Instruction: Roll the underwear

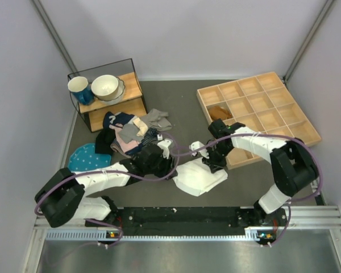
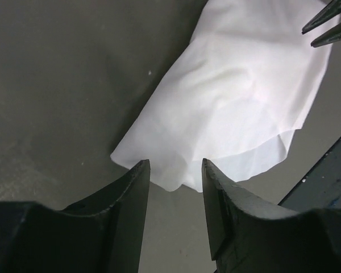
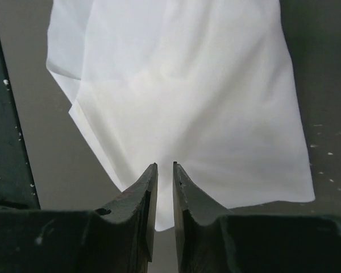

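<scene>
White underwear [image 1: 196, 177] lies spread on the dark table at the front centre, creased, one layer showing along its lower edge. My left gripper [image 1: 169, 170] is over its left end; in the left wrist view its fingertips [image 2: 176, 166] stand apart above the cloth [image 2: 221, 102], open. My right gripper [image 1: 215, 165] is over the right part of the cloth; in the right wrist view its two fingertips [image 3: 165, 166] are a little apart above the fabric [image 3: 204, 114], with nothing visible held between them.
A wooden grid box [image 1: 295, 114] stands at the back right. A pile of garments [image 1: 128, 131], a blue dotted item [image 1: 85, 159] and a wooden rack [image 1: 125, 85] with mug and bowls are on the left. Bare table lies in front of the cloth.
</scene>
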